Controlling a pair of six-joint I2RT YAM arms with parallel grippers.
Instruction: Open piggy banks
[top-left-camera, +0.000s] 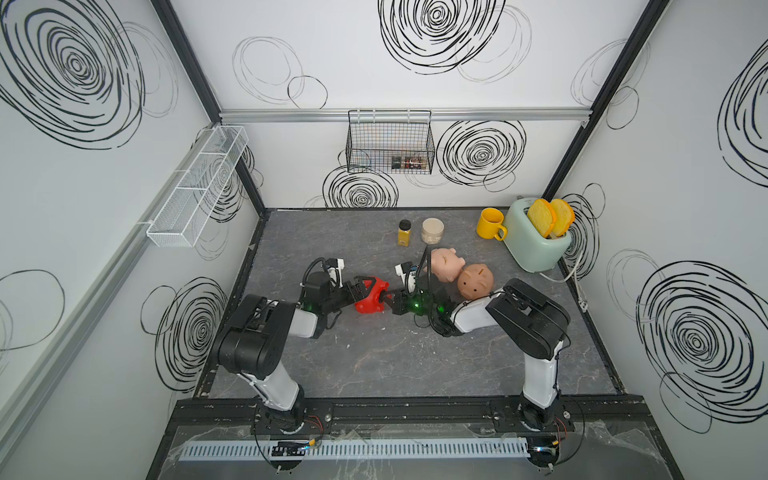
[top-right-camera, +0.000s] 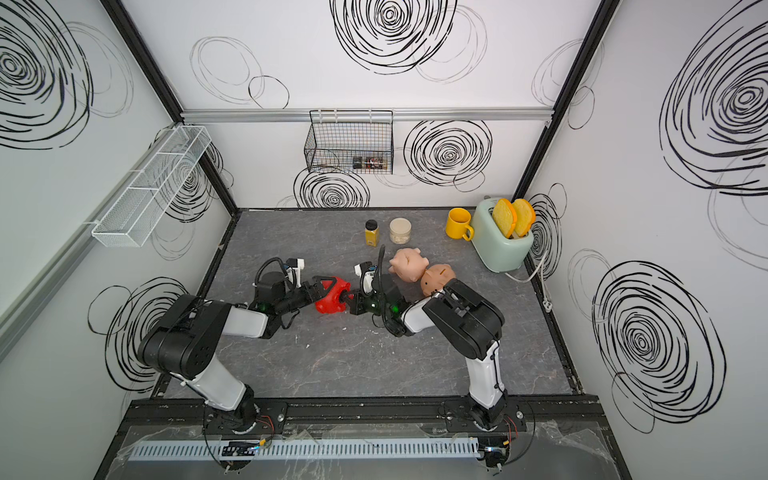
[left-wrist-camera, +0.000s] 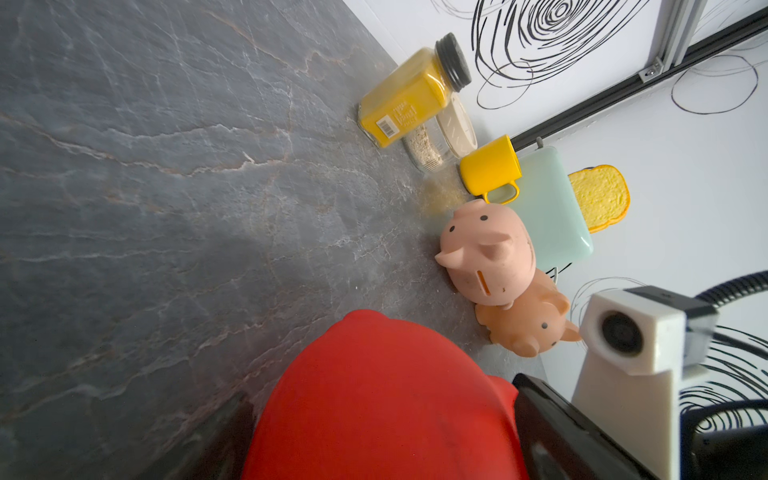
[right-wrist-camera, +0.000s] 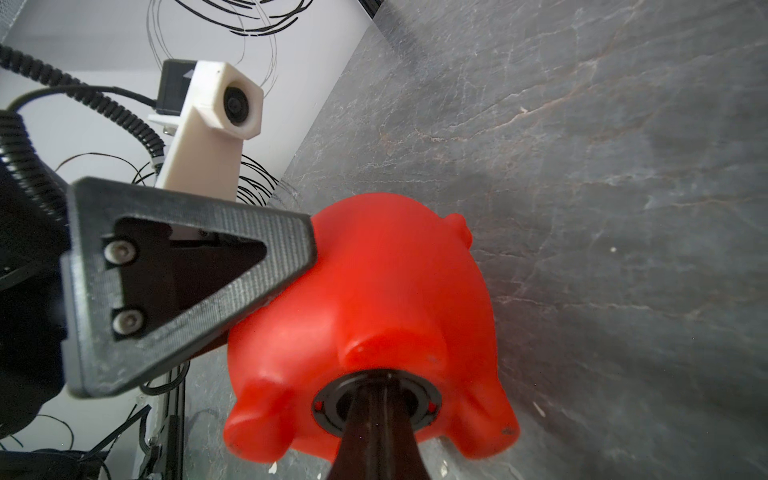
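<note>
A red piggy bank (right-wrist-camera: 384, 272) is turned with its feet and underside toward my right gripper. My left gripper is open wide, with its fingers on either side of the bank's body. My right gripper is shut, its tips pointing into the dark round plug (right-wrist-camera: 326, 406) in the bank's underside. The tips cover the plug's middle, so whether anything thin is between them is hidden. Two other piggy banks rest further right: a pale pink one (left-wrist-camera: 488, 252) and, touching or just behind it, a tan one (left-wrist-camera: 532, 320).
Along the back stand a yellow bottle (top-left-camera: 404, 233), a lidded jar (top-left-camera: 432, 231), a yellow mug (top-left-camera: 490, 224) and a mint toaster (top-left-camera: 531, 244). The table's front and far left are clear. A black wire basket (top-left-camera: 389, 144) hangs on the back wall.
</note>
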